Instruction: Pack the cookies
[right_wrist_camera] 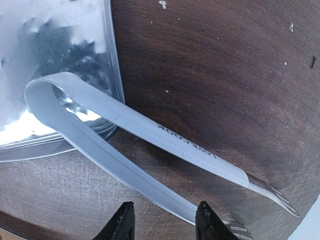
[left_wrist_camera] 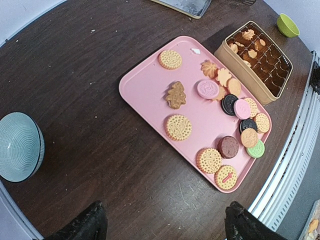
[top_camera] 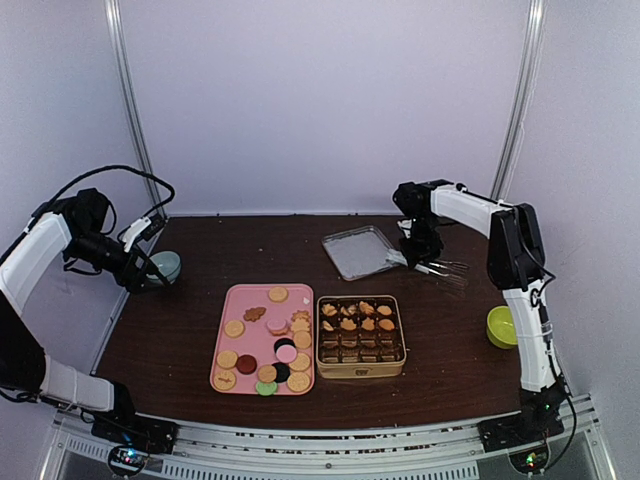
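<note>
A pink tray (top_camera: 262,340) holds assorted cookies; beside it sits a tin (top_camera: 359,370) with a compartment insert, cookies in its back compartments. A silver tong pair (right_wrist_camera: 200,157) lies with its bend on the metal tray (top_camera: 350,250), ends on the table. My right gripper is just over the tongs, fingers partly apart at the lower arm, nothing visibly held. My left gripper stands open and empty at the far left, above the table.
A pale blue bowl (top_camera: 164,262) is at the left edge, a green bowl (top_camera: 502,332) at the right. The middle back of the table holds the metal tray.
</note>
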